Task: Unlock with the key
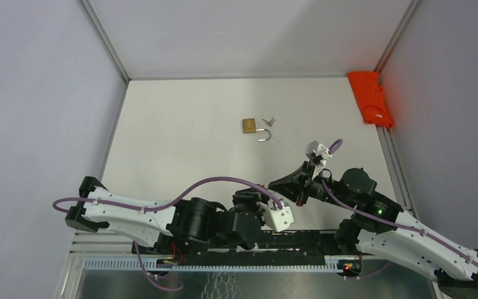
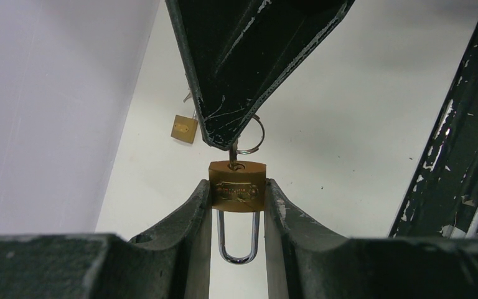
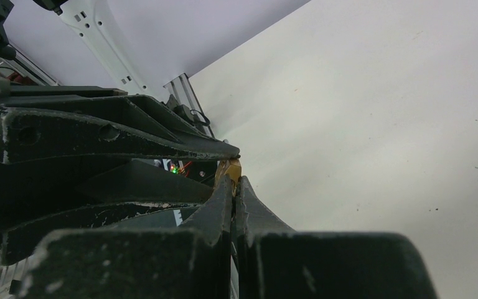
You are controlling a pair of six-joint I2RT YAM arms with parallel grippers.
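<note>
In the left wrist view a brass padlock with its shackle hanging down sits between the fingers of my left gripper. A key on a ring stands in its keyhole, at the tip of my right gripper, which is shut at the key. In the right wrist view my right gripper faces the padlock, mostly hidden by fingers. In the top view both grippers meet at the front middle, largely hidden by the arms.
A second brass padlock with open shackle and some loose keys lie at the back middle of the white table. An orange folded cloth lies at the back right. The middle and left of the table are clear.
</note>
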